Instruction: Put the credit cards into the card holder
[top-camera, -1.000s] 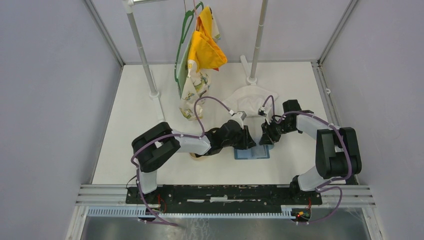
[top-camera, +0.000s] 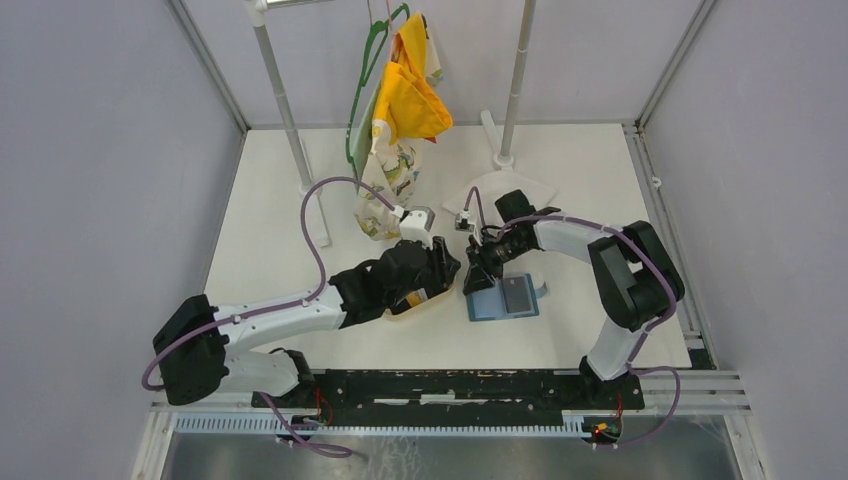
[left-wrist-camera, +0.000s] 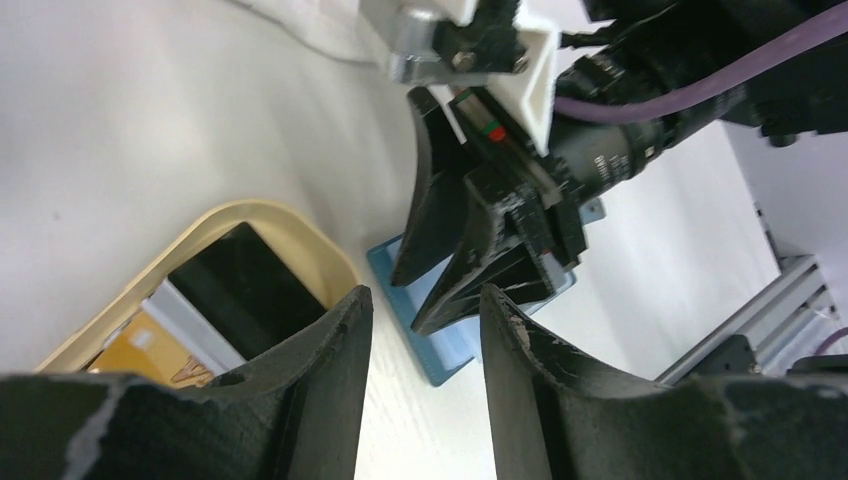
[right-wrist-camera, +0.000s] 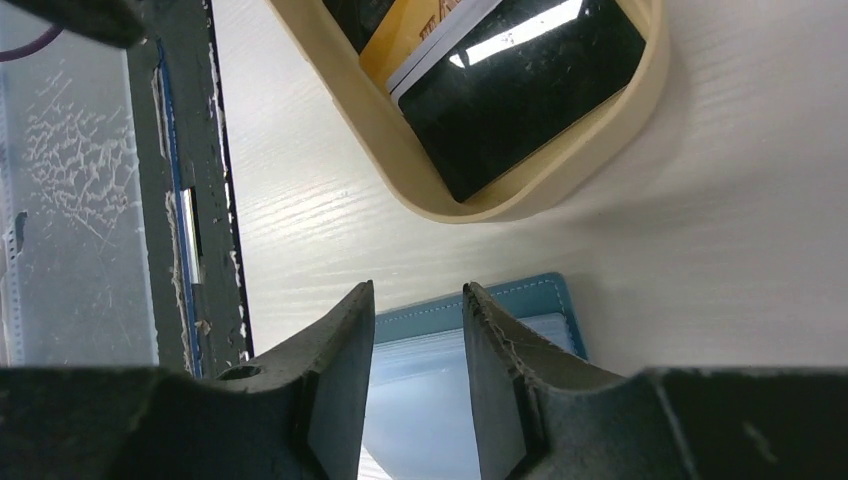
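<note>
A beige tray (right-wrist-camera: 628, 121) holds black cards (left-wrist-camera: 250, 290) (right-wrist-camera: 520, 110), a silver one and an orange one (left-wrist-camera: 140, 350). To its right lies a blue card holder (top-camera: 505, 310) (right-wrist-camera: 520, 298), with a dark card showing in it in the top view. My left gripper hangs over the tray's right side, fingers apart, nothing seen between them. My right gripper is over the holder, its fingers part open with nothing visible between them; in the left wrist view its black body hides part of the holder.
A white rack with hangers and cloths (top-camera: 410, 90) stands at the back, with a white cloth (top-camera: 520, 192) behind the right arm. The two grippers are close together. The table is clear at far left and front right.
My left arm has moved left and back from the holder to over the tray. My right gripper has moved left, toward the tray and the holder's left part.
</note>
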